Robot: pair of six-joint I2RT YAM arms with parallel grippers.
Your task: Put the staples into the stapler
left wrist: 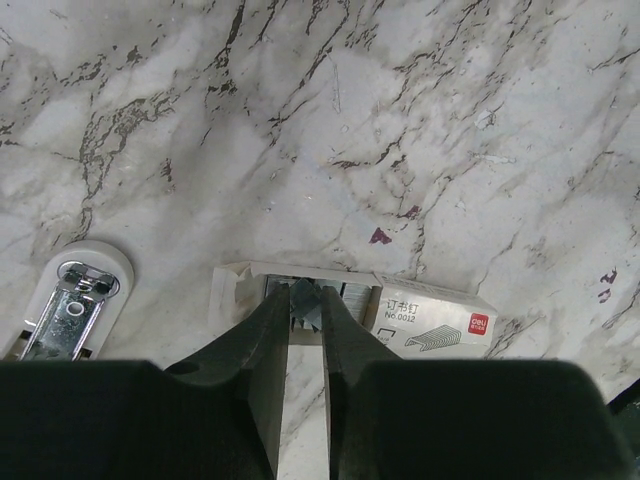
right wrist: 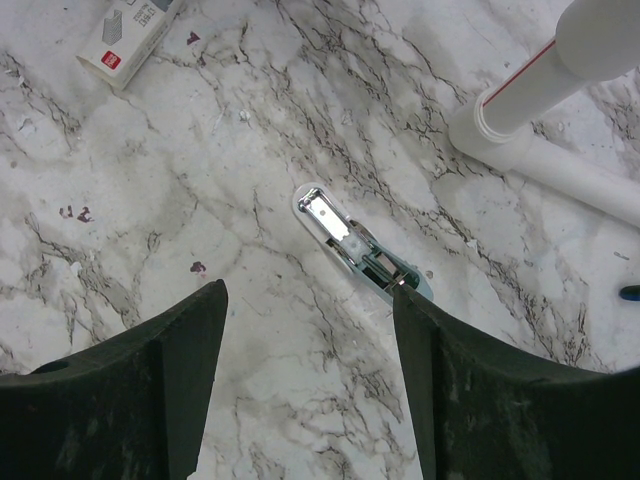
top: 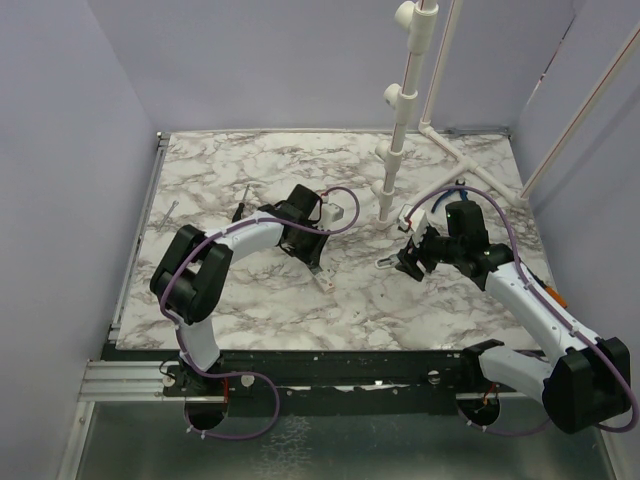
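A staple box, printed with a red deli mark, lies opened with staple strips inside; it also shows at the top left of the right wrist view. My left gripper has its close-set fingertips at the strips in the open box; whether anything is between them cannot be made out. The stapler, white with a silver top, lies on the marble table, the end of another one showing in the left wrist view. My right gripper stands open beside the stapler, its fingers empty.
A white pipe frame stands behind and to the right of the stapler. Small tools lie at the table's left. The front of the marble table is largely clear.
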